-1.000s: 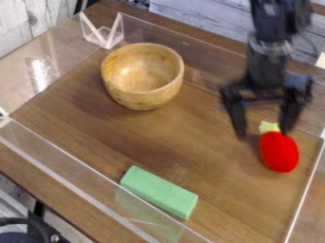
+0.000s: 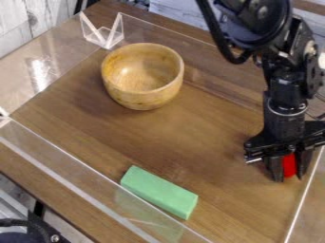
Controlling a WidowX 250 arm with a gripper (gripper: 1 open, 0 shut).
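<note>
My gripper (image 2: 282, 159) is low at the right edge of the wooden table, over a red object (image 2: 291, 164) that is mostly hidden behind its fingers. Only small red patches show, and I cannot tell whether the fingers grip it. A wooden bowl (image 2: 143, 79) sits at the upper left, and a green block (image 2: 158, 193) lies near the front.
Clear plastic edging runs along the table's left and front sides. A small clear bracket (image 2: 105, 33) is at the back left. The middle of the wooden surface (image 2: 165, 142) is bare.
The arm has come forward and down at the right onto the red object, which it now mostly covers. A light green piece seen beside it a second ago is no longer visible.
</note>
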